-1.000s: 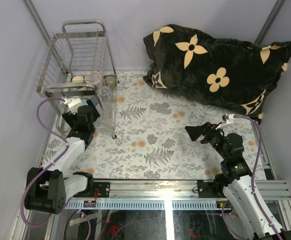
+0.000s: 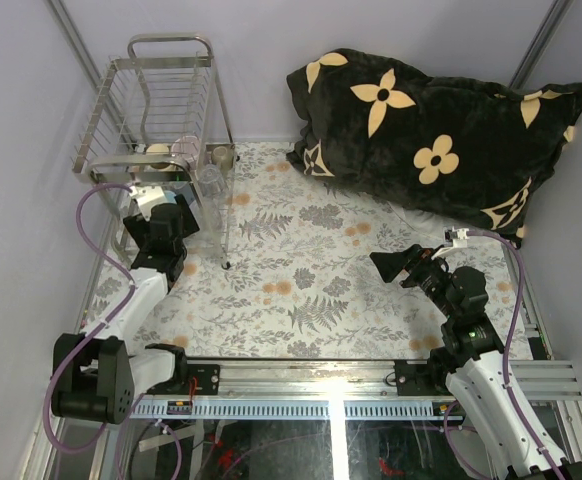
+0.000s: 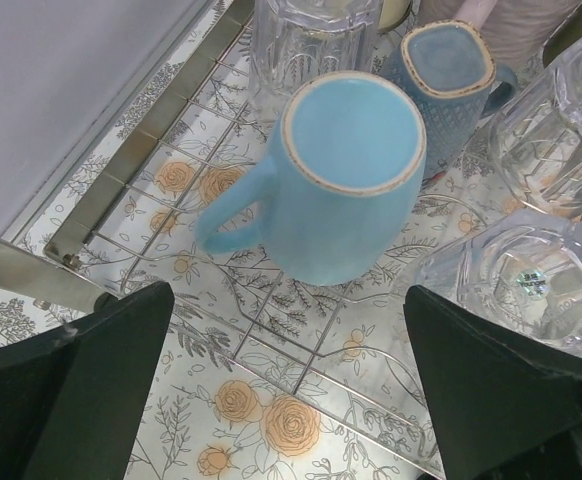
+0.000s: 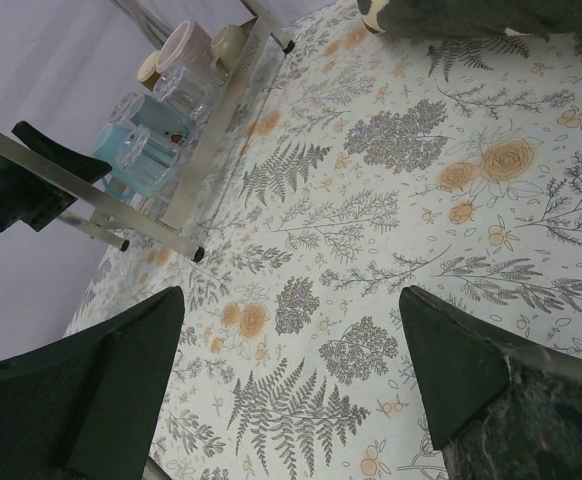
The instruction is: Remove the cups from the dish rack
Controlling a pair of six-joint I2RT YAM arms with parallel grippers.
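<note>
The dish rack point(image 2: 156, 62) stands at the back left, cups on its lower tier. My left gripper is open at the rack's front, just before an upside-down light blue mug point(image 3: 343, 190) whose handle points left, with nothing between its fingers. Around that mug are a smaller blue mug point(image 3: 436, 70), a clear cup point(image 3: 511, 280) and other clear cups, plus a pink cup point(image 4: 184, 45) and a beige cup point(image 4: 229, 50) farther back. My right gripper is open and empty above the cloth on the right side.
A large black patterned pillow point(image 2: 441, 130) lies along the back right. The patterned cloth point(image 2: 301, 260) in the middle is clear. Metal rails point(image 2: 281, 372) run along the front edge.
Over the last second the left arm has shifted slightly at the front of the rack, and the rack appears moved very slightly. The right arm is unchanged.
</note>
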